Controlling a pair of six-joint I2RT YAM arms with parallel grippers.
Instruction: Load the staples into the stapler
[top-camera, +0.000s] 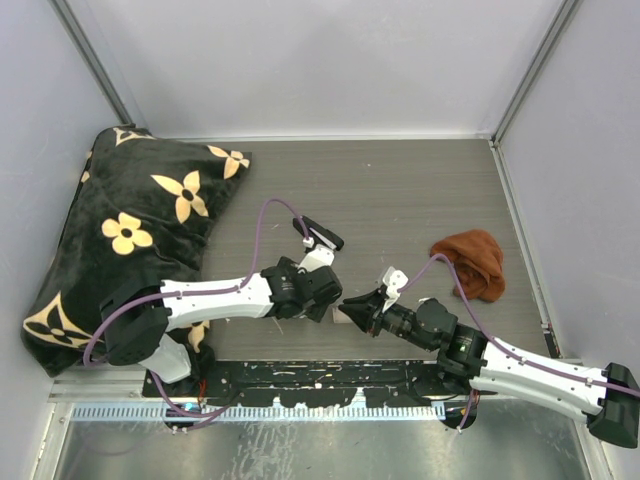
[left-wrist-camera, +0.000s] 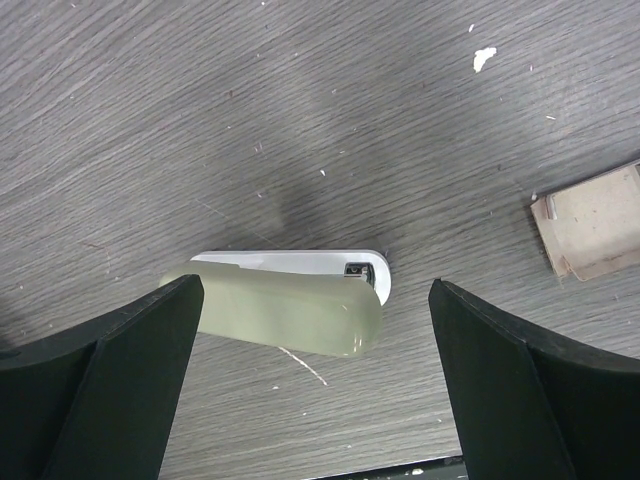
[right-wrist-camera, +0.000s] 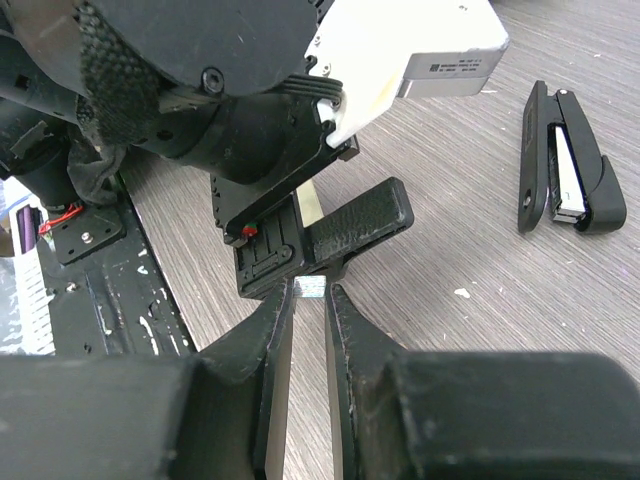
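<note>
A small pale green stapler with a white base (left-wrist-camera: 285, 310) lies on the table, centred between the fingers of my left gripper in the left wrist view. That gripper is open, and a gap shows on the right side of the stapler. In the right wrist view, my right gripper is shut on a small silvery strip of staples (right-wrist-camera: 310, 286), its end showing at the fingertips. The left gripper's dark fingers (right-wrist-camera: 362, 223) stand just beyond it.
Farther back, a black stapler (top-camera: 318, 234) lies spread apart with a metal channel (right-wrist-camera: 567, 180) showing. A small open cardboard box (left-wrist-camera: 598, 222) sits right of the green stapler. A brown cloth (top-camera: 471, 264) rests at the right, a dark flowered cushion (top-camera: 135, 225) at the left.
</note>
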